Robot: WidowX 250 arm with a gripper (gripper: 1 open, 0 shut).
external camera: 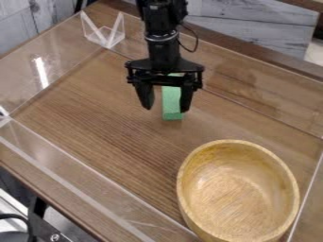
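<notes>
My gripper [165, 93] hangs open at the upper middle of the camera view, its two black fingers on either side of a green block [173, 111]. The block lies on the wooden table [101, 132], partly hidden behind the gripper and arm. I cannot tell whether the fingers touch it.
A large round tan bowl [237, 194] fills the lower right. A clear plastic object [105, 28] stands at the back left, near the table's rear edge. The middle and left of the table are clear.
</notes>
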